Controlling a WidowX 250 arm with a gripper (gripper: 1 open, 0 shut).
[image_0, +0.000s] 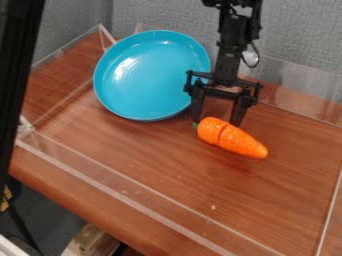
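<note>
An orange carrot (234, 139) with a small green top lies diagonally on the wooden table, right of and below a blue plate (150, 75). The black gripper (217, 117) is lowered just above the carrot's green end, its two fingers pointing down on either side near that tip. Whether anything is held between them is unclear.
The wooden table (147, 190) is clear in front and to the right. Clear strips run along its edges. A grey padded wall stands behind, and something dark covers the upper left edge.
</note>
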